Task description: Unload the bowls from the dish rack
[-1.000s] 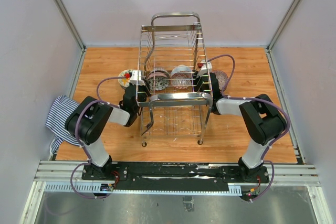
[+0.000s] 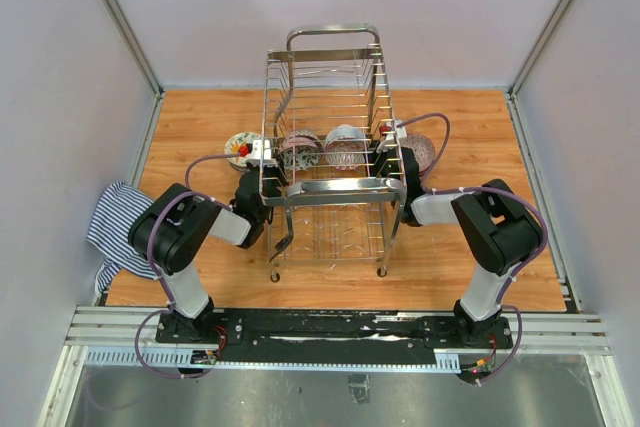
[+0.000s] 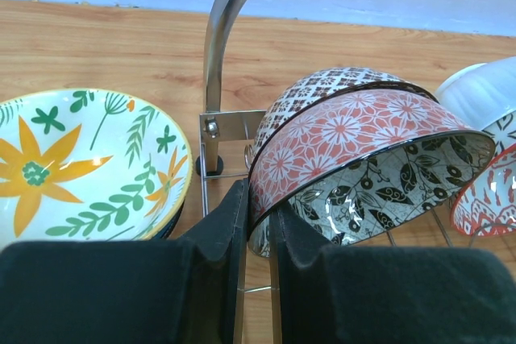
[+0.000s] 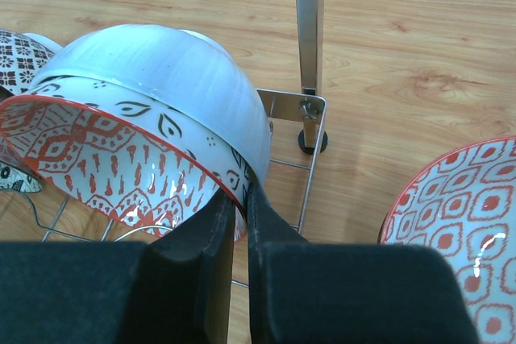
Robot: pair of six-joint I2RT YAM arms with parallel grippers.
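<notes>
A two-tier metal dish rack (image 2: 333,187) stands mid-table, with bowls tilted on its lower tier. My left gripper is shut on the rim of a pink flowered bowl (image 3: 347,130), whose inside has a dark leaf pattern. Behind that one leans a black-and-white checked bowl (image 3: 310,90). In the right wrist view, my right gripper is shut on the rim of a red-patterned bowl (image 4: 113,159), with a pale blue bowl (image 4: 169,62) nested against its back. From above, rack wires and the arms partly cover both grippers.
Left of the rack on the table sits a yellow-flowered bowl (image 3: 81,167); to the right is another red-patterned bowl (image 4: 468,231). Rack posts (image 4: 309,30) rise close beside both grippers. A striped cloth (image 2: 120,227) lies at far left. The table front is clear.
Both arms have shifted slightly inward at the rack's sides over the last second. The bowls in the rack look nearly unmoved from above.
</notes>
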